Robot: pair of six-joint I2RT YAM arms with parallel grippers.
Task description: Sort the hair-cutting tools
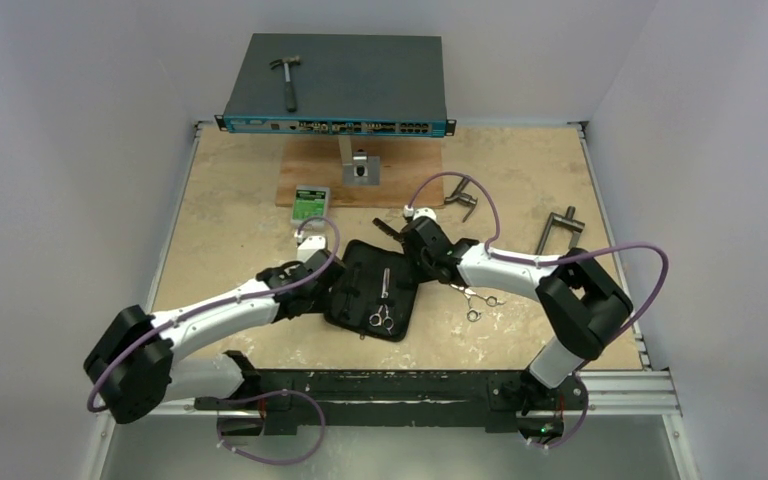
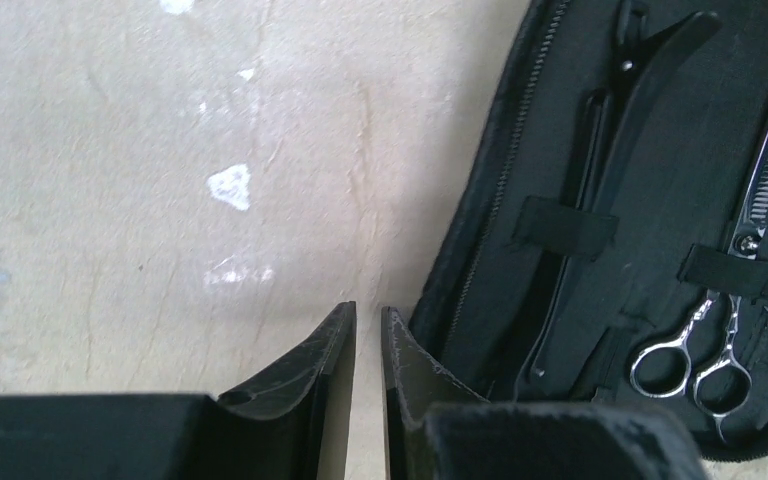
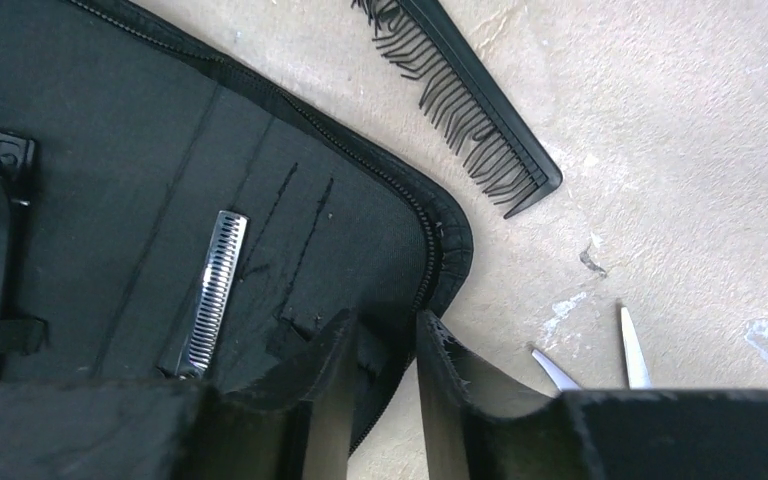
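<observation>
The black zip case (image 1: 370, 320) lies open on the table. In the left wrist view it holds a black clip (image 2: 650, 70) and thinning scissors (image 2: 720, 395) under straps. My left gripper hovers at its left edge, narrowly open, nothing seen between its fingers. My right gripper is over the case's right corner, also narrowly open, nothing visibly held. A black comb (image 3: 490, 120) with bent teeth lies outside the case. Beside it, two scissor blade tips (image 3: 632, 345) show; the top view shows loose scissors (image 1: 473, 312) right of the case.
A green-labelled box (image 1: 308, 205) stands behind the case. Metal fittings (image 1: 560, 220) lie at right. A switch (image 1: 340, 70) with a hammer (image 1: 288, 85) on it stands at the back over a wooden board (image 1: 405, 170). The front left table is clear.
</observation>
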